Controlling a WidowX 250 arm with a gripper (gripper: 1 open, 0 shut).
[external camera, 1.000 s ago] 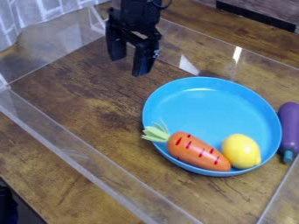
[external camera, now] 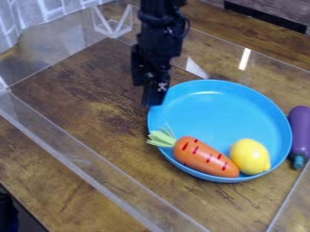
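My black gripper [external camera: 149,82] hangs at the top centre, its fingers open and pointing down, above the wooden table just beside the upper left rim of a blue plate [external camera: 224,113]. The plate holds an orange toy carrot [external camera: 204,157] with pale green leaves at the front left, and a yellow lemon [external camera: 249,156] at the front right.
A purple eggplant [external camera: 298,136] lies beyond the plate's right edge. Clear transparent walls border the table at the left, front and back. The wooden surface left of the plate [external camera: 79,109] is bare.
My gripper has come forward and lower in the view, nearer the plate's upper left rim. The plate, carrot, lemon and eggplant have not moved.
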